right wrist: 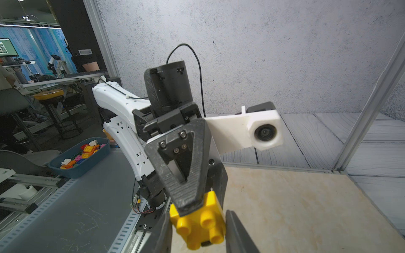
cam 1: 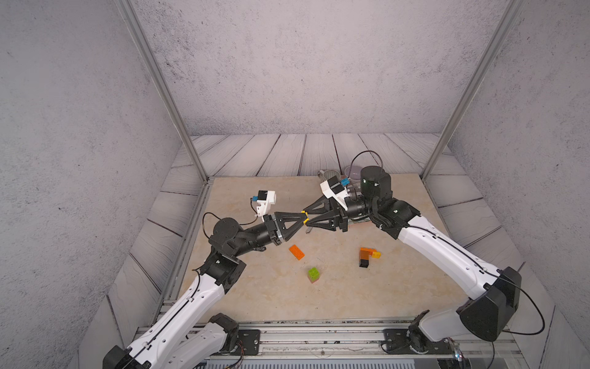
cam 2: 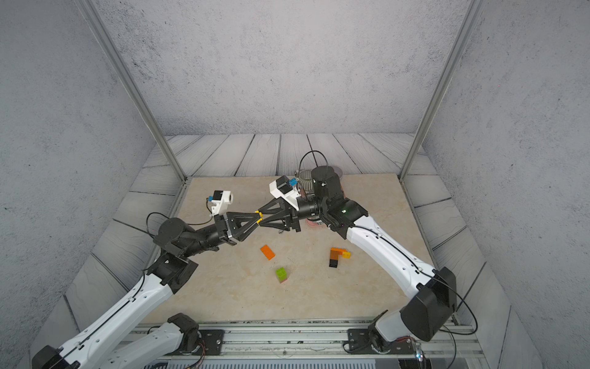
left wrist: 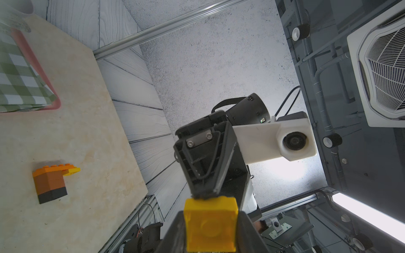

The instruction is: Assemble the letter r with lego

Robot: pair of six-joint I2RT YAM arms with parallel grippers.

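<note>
My left gripper (cam 1: 301, 219) is shut on a yellow brick (left wrist: 210, 223) in mid-air above the table's middle. My right gripper (cam 2: 263, 216) meets it from the right, its fingertips around that brick; how wide they stand is hard to tell. On the table lie an orange brick (cam 1: 296, 251), a green brick (cam 1: 313, 274) and, at right, a joined piece (left wrist: 48, 183) of orange, brown, black and yellow bricks.
Behind the right arm, partly hidden, are containers (cam 1: 327, 173) and a pink-rimmed tray with checked cloth (left wrist: 25, 80). The table's front and far sides (cam 2: 215, 295) are mostly bare.
</note>
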